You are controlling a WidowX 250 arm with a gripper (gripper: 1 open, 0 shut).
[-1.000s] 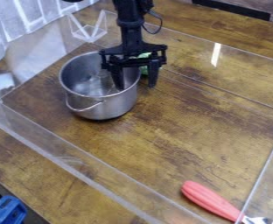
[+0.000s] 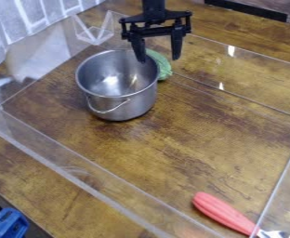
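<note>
A steel pot (image 2: 116, 98) with a wire handle stands on the wooden surface at left of centre. A green object (image 2: 163, 71) lies just behind its right rim, partly hidden. My black gripper (image 2: 155, 42) hangs above and behind them, apparently open, with nothing visible between its fingers.
A red-handled utensil (image 2: 219, 210) lies at the front right, and a blue object (image 2: 4, 226) is at the front left corner. Clear plastic walls edge the wooden surface (image 2: 197, 149); its middle and right are otherwise bare.
My gripper has moved up and back, away from the pot and green object. The pot has shifted slightly to the right since about a second ago.
</note>
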